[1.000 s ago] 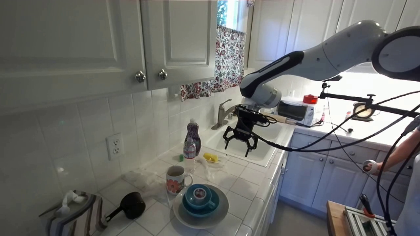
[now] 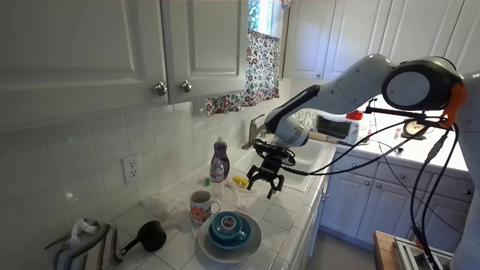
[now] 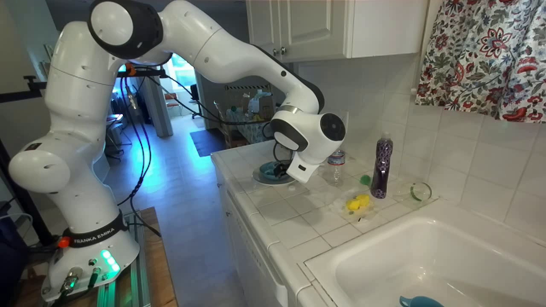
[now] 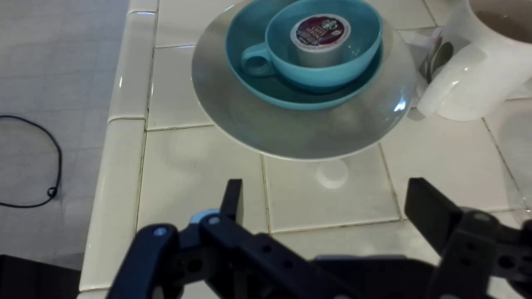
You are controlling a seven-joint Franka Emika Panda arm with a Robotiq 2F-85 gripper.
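Note:
My gripper [image 2: 259, 188] is open above the tiled counter, with nothing between its fingers. In the wrist view its fingertips [image 4: 232, 199] are spread in front of a grey plate [image 4: 299, 137]. On that plate rests a teal bowl [image 4: 294, 104], and inside it sits a teal cup [image 4: 319, 74] with its handle to the left. A coffee pod [image 4: 320, 37] with a dark red lid lies in the cup. Beside the plate stands a flowered white mug [image 2: 200, 207] holding dark liquid.
A water bottle [image 2: 216, 180], a purple soap bottle [image 3: 381, 166] and a yellow item [image 3: 358, 201] stand near the wall and sink [image 3: 409, 240]. A black scoop [image 2: 152, 236] and striped cloth [image 2: 85, 249] lie left. Bare tiles [image 3: 302, 225] line the counter's front.
My gripper has come down and a little left in exterior view 1, from over the sink's edge toward the plate. The dishes have not moved.

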